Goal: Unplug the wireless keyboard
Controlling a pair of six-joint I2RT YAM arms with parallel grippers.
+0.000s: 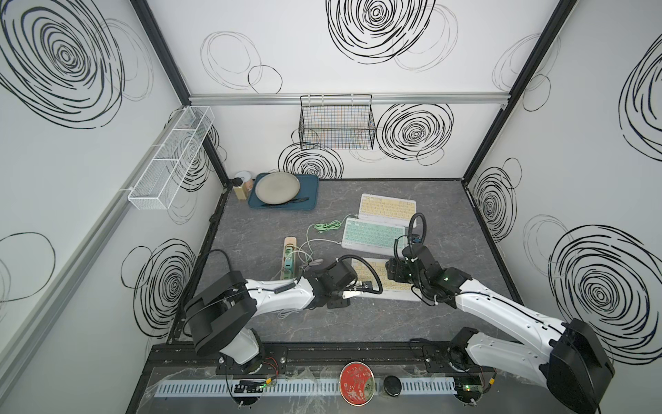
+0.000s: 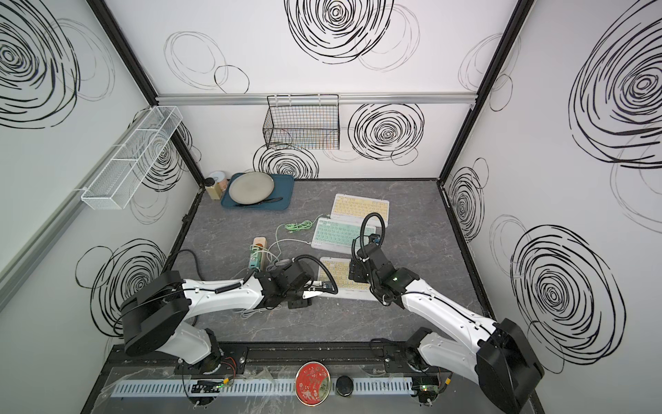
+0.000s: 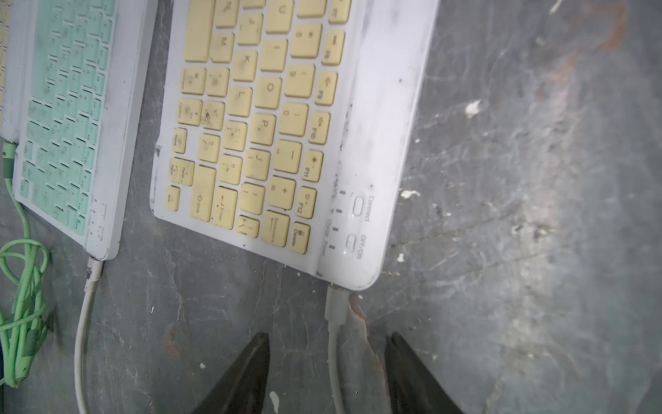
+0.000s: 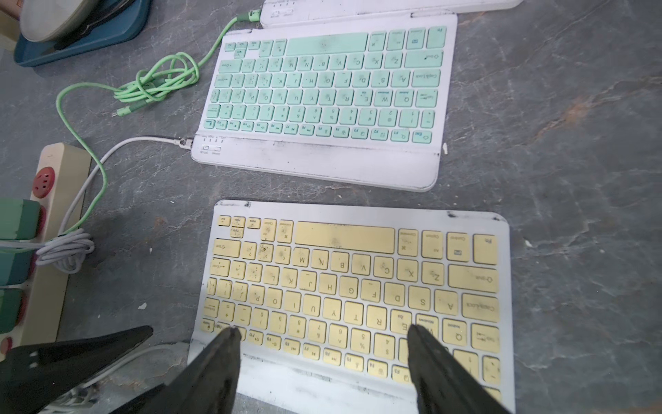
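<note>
A white keyboard with yellow keys (image 4: 344, 303) lies nearest the front of the table. At its edge sits a pale cable plug (image 3: 336, 305), up against the keyboard, with its white cable (image 3: 335, 358) trailing away. My left gripper stands open just off that edge, one finger on either side of the cable's line and neither seen touching it. Above the same keyboard my right gripper is open, nothing held between its fingers; part of the left gripper shows as a black finger (image 4: 103, 348) in the right wrist view.
Behind lie a mint-keyed keyboard (image 4: 324, 89) with a white cable and another yellow-keyed one (image 1: 387, 207). A power strip (image 4: 58, 207) with plugs and a green cable bundle (image 4: 162, 79) are left. A tray (image 1: 310, 196) with a plate stands back left. The right side is clear.
</note>
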